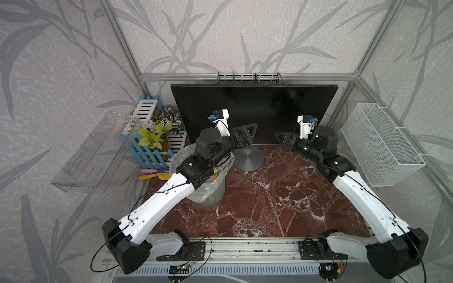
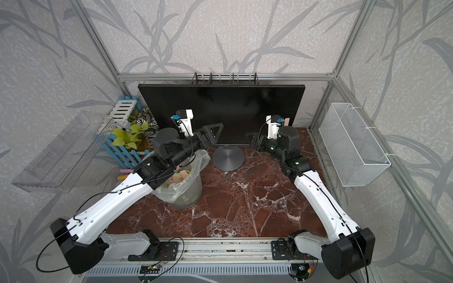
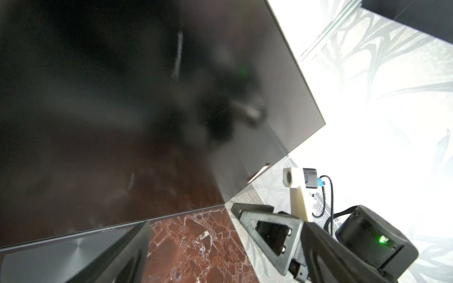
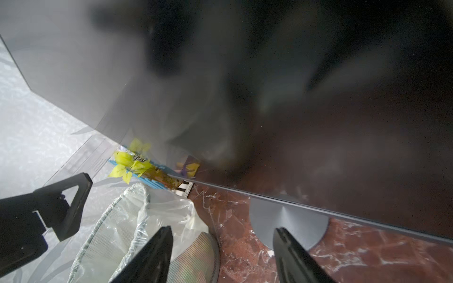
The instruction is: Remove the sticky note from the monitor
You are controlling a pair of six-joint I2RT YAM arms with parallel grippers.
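Observation:
A pale pink sticky note (image 2: pixel 286 121) is on the lower right of the black monitor (image 2: pixel 221 108), partly covered by the right arm in the top right view. In the left wrist view the sticky note (image 3: pixel 258 173) appears nearly edge-on at the screen's bottom corner. My left gripper (image 1: pixel 250 135) stands open before the lower middle of the screen, fingers (image 3: pixel 129 252) spread and empty. To its right, my right gripper (image 1: pixel 283 138) is also open, nothing between its fingers. The top left view hides the note behind the right arm.
A lined bin (image 2: pixel 191 191) with paper scraps stands left of the round monitor stand (image 1: pixel 249 159), under the left arm. Planter (image 1: pixel 146 153) sits at back left; wire basket (image 1: pixel 384 146) hangs on the right wall. The front middle of the marbled table (image 1: pixel 264 202) is clear.

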